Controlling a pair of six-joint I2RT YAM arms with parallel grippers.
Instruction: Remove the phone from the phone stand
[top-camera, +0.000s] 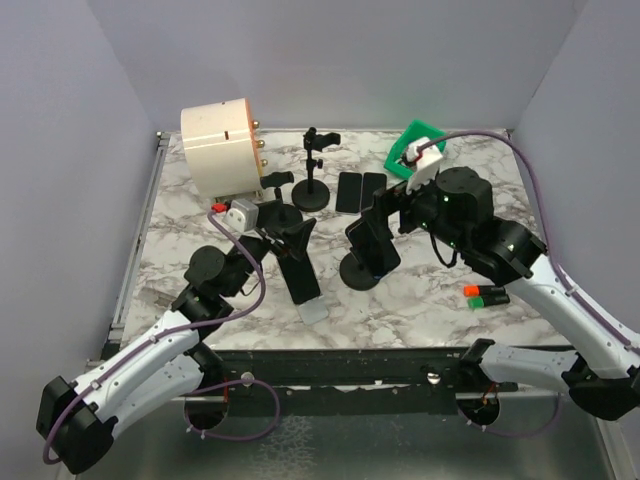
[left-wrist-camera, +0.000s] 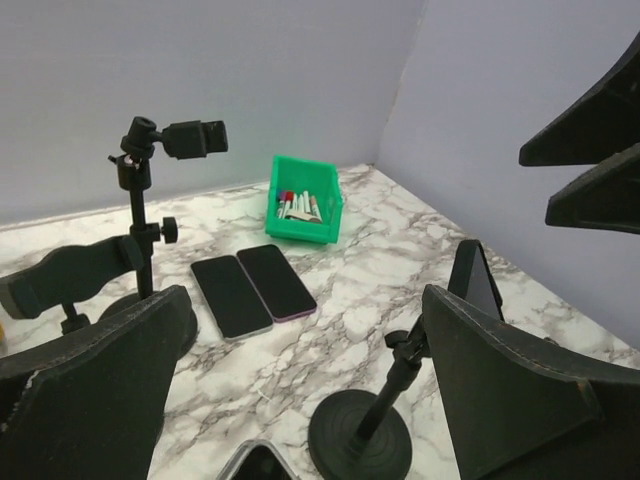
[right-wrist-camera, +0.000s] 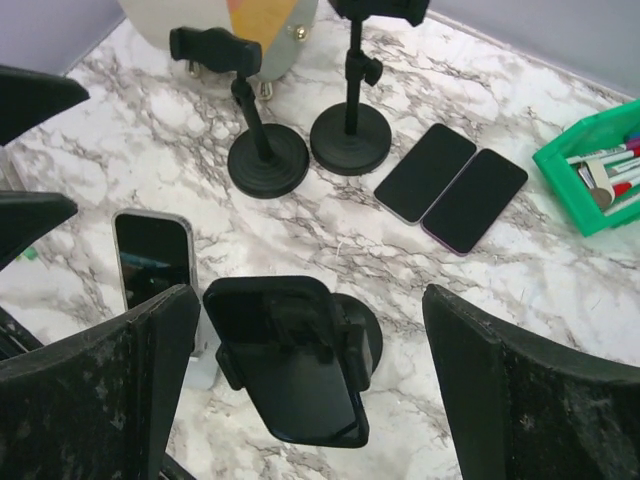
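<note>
A black phone (top-camera: 372, 248) sits tilted in a round-based stand (top-camera: 357, 276); in the right wrist view this phone (right-wrist-camera: 291, 380) lies between and below the fingers. My right gripper (top-camera: 395, 205) hangs open just above and behind it. My left gripper (top-camera: 292, 231) is open to the left of that stand, above another phone (top-camera: 300, 275) lying on the table; in the left wrist view the held phone (left-wrist-camera: 472, 278) shows edge-on at the right, beyond the fingers. Neither gripper has anything between its fingers.
Two phones (right-wrist-camera: 468, 200) lie flat at the back, beside a green bin (right-wrist-camera: 565, 170) of pens. Other black stands (right-wrist-camera: 350, 138) and a white cylinder (top-camera: 218, 145) stand at back left. Dark cylinders (top-camera: 488, 300) lie at the right.
</note>
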